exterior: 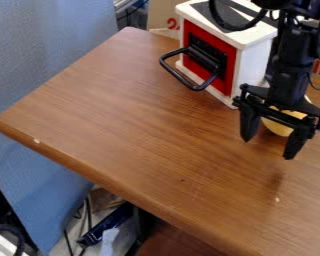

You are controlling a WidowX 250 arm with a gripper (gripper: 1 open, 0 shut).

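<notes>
My black gripper (270,142) hangs over the right side of the wooden table, its two fingers spread apart and pointing down. Behind it, partly hidden, is a round yellow object (275,126). Whether anything is between the fingers is hard to tell, though none shows held. A white box with a red front (210,85) stands at the back, with a black bar handle (176,74) sticking out toward the front left.
The wooden table (123,130) is bare across its left and middle. Its left edge borders a blue-grey panel (43,70); cables and bags lie below the front edge. A cardboard box (162,14) sits behind.
</notes>
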